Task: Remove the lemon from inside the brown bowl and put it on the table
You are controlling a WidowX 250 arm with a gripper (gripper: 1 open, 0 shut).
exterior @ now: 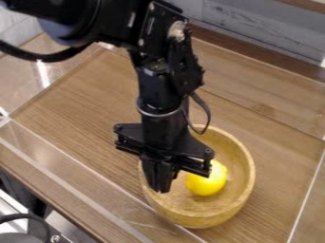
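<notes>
The brown bowl (241, 201) stands on the wooden table near the front right. Inside it, toward its right side, rests a yellow lemon (207, 180), its upper left partly covered by the gripper. My black gripper (162, 180) points down over the bowl's left part, left of the lemon. Its narrow fingers appear close together at the left rim, and the gap between them is too dark to judge. Nothing yellow shows between those fingers.
Bare wooden table (76, 114) spreads to the left of the bowl and behind it. A pale wall (267, 33) closes off the back. Dark cables and equipment (26, 223) sit at the lower left, past the table's edge.
</notes>
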